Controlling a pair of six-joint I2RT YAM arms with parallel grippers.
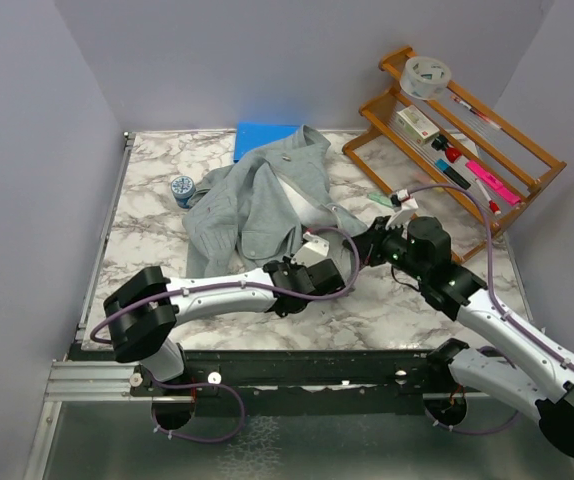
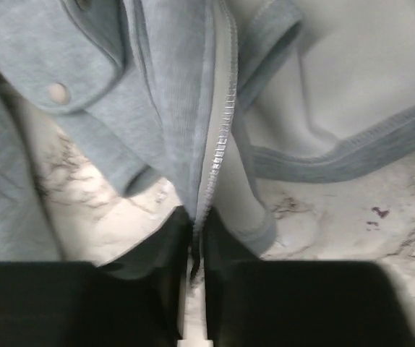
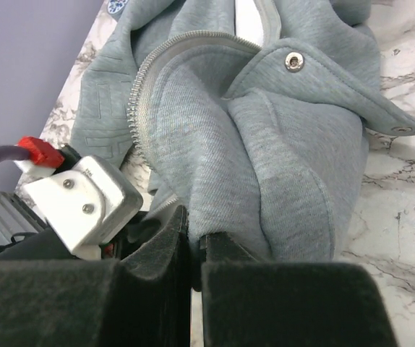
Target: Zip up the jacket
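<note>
The grey jacket (image 1: 257, 205) lies bunched on the marble table, its silver zipper (image 2: 224, 123) running down toward my left gripper, whose fingers sit low on the zipper edge, close together; whether they hold it is unclear. My right gripper is shut on a fold of jacket fabric by the curved zipper (image 3: 146, 79). A snap button (image 3: 294, 61) shows on a flap. In the top view both grippers are close together at the jacket's front right.
A wooden rack (image 1: 532, 175) with pens and tape stands at the back right. A blue board (image 1: 262, 135) lies behind the jacket, and a small round tin (image 1: 183, 187) at its left. The front of the table is mostly clear.
</note>
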